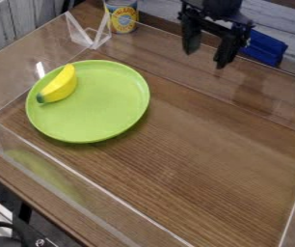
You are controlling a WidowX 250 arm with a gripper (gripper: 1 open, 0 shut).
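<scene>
The black gripper (208, 43) hangs over the back of the wooden table, right of centre near the top edge, open with nothing seen between its fingers. A yellow banana (59, 83) lies on the left part of a round green plate (98, 116). A blue object (263, 44) sits at the back right, just right of the gripper. A can (120, 14) stands at the back, left of the gripper.
The wooden tabletop (189, 164) is bare across the middle and front right. A clear plastic piece stands beside the can. Black cables show at the lower left edge.
</scene>
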